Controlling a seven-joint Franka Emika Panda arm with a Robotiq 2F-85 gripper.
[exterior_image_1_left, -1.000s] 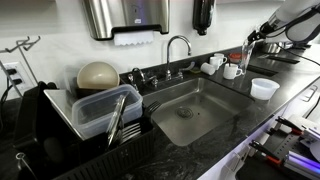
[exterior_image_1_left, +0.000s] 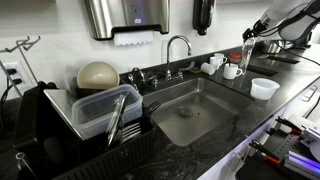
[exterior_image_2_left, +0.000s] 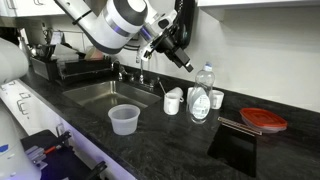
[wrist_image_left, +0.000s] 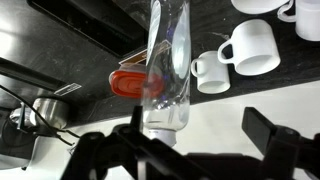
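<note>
My gripper is open in the wrist view, its fingers wide apart and empty. A clear bottle (wrist_image_left: 170, 65) lies in that view beyond the left finger, its cap end partly behind that finger. In the second exterior view the bottle (exterior_image_2_left: 201, 95) stands upright on the dark counter, while the gripper (exterior_image_2_left: 182, 42) hangs above and to the left of it, apart from it. The first exterior view shows the bottle (exterior_image_1_left: 247, 52) at the far right, beside the arm (exterior_image_1_left: 292, 28).
White mugs (exterior_image_2_left: 172, 103) stand close to the bottle. A white tub (exterior_image_2_left: 125, 120) sits nearer the counter's front edge. A red-lidded food container (exterior_image_2_left: 263, 120) and a dark square panel (exterior_image_2_left: 233, 150) lie to the right. The sink (exterior_image_1_left: 190, 115) and dish rack (exterior_image_1_left: 90, 145) are farther along the counter.
The gripper end of the arm has risen slightly at the far right over the last second. The bottle, mugs and tub look unmoved.
</note>
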